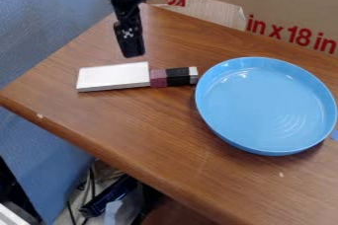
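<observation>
The black gripper (129,34) hangs in the air at the top left, above and behind a white rectangular block (113,77). Whether its fingers are open or shut cannot be made out. At the right end of the white block lies a short row of small blocks, pinkish-maroon (158,78), black (179,76) and a pale one at the tip. A light blue plate (264,106) sits to the right of them on the wooden table (158,160).
A cardboard box (264,2) with red lettering stands behind the table. A blue padded surface (40,41) is at the left. Bags and clutter lie on the floor at the lower left. The table's front is clear.
</observation>
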